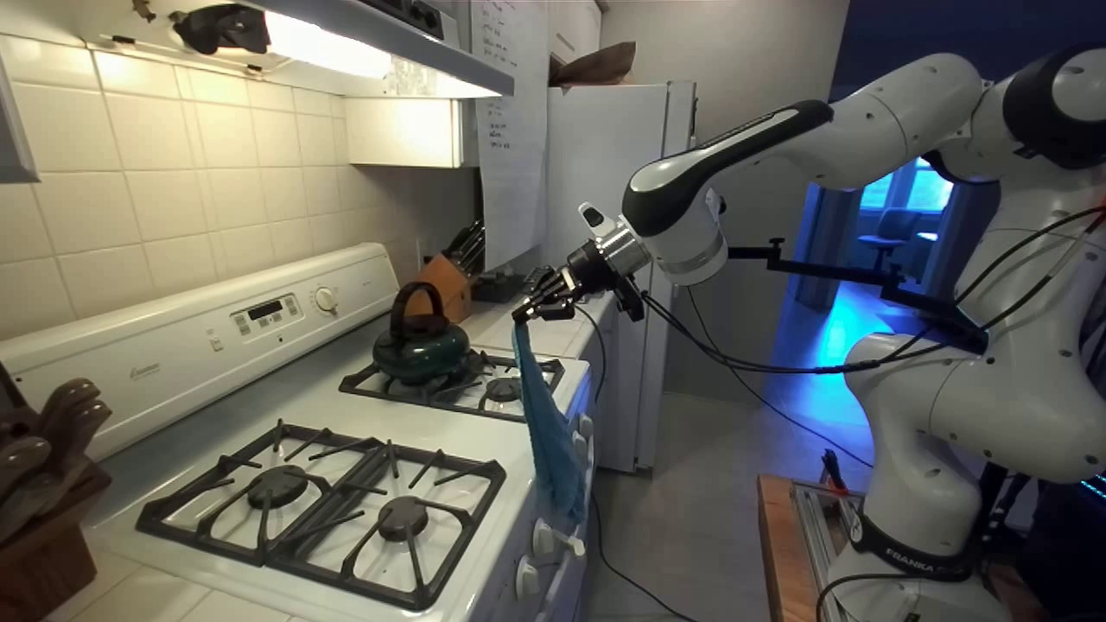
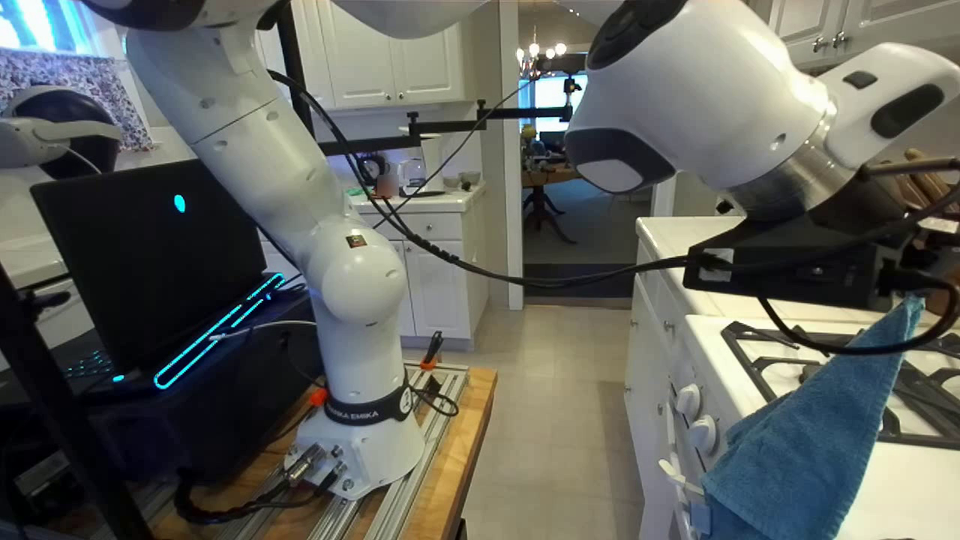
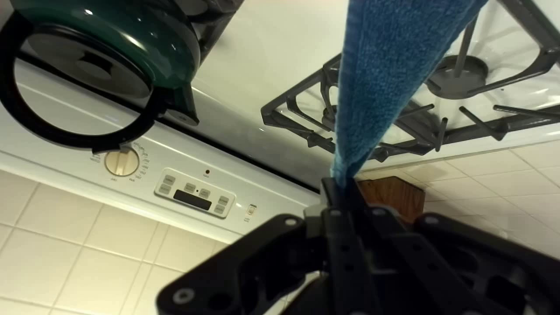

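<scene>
A blue towel (image 1: 551, 425) hangs from my gripper (image 1: 521, 314), which is shut on its upper end above the front edge of the stove. In the wrist view the towel (image 3: 388, 73) narrows to a pinched tip between the fingertips of the gripper. From the other side, the towel (image 2: 796, 441) slopes down past the stove's front, its lower part by the knobs and oven handle. The gripper's fingers are hidden there behind the wrist hardware and cables.
A green kettle (image 1: 422, 351) with a black handle stands on the back burner. Black grates (image 1: 321, 508) cover the nearer burners. Knife blocks (image 1: 446, 287) stand at both ends of the stove, and a range hood (image 1: 415, 47) overhangs it. Open floor (image 2: 567, 405) separates stove and robot base.
</scene>
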